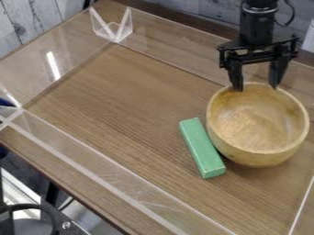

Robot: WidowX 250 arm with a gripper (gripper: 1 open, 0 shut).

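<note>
My black gripper [256,70] hangs at the top right, just over the back rim of a wooden bowl [252,138], its two fingers spread open with nothing seen between them. A green block [200,147] lies on the wooden table along the bowl's left side.
The bare table [110,101] has free room left and centre, bordered by clear plastic walls. A clear bracket [112,27] stands at the back left. A black object [25,220] is at the lower left corner.
</note>
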